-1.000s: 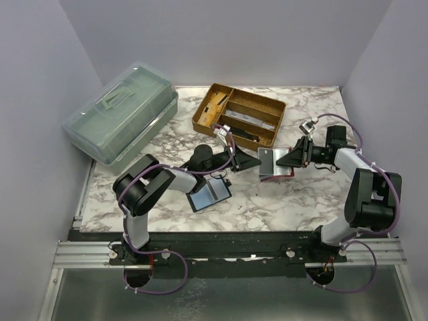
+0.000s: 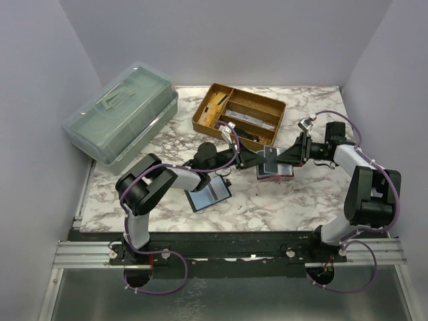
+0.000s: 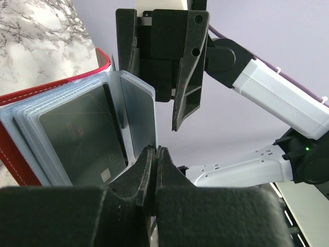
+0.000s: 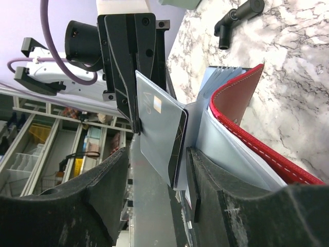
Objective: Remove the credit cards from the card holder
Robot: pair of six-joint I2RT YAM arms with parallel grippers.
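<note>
The red-edged card holder [image 2: 274, 174] is held up between my two arms at right of centre, its clear sleeves fanned. A dark card [image 3: 77, 134] shows in a sleeve in the left wrist view. My left gripper is shut at the edge of a sleeve; whether that edge is between its fingertips is hard to tell. My right gripper is open around the holder's grey card sleeve [image 4: 159, 128], with the red cover [image 4: 241, 128] to its right.
A brown divided box [image 2: 254, 107] lies at the back middle, a clear lidded container [image 2: 120, 114] at the left, and a light blue flat item [image 2: 207, 197] front left of centre. The front right table is clear.
My left gripper has moved slightly right onto the holder. The holder and my right gripper have shifted slightly.
</note>
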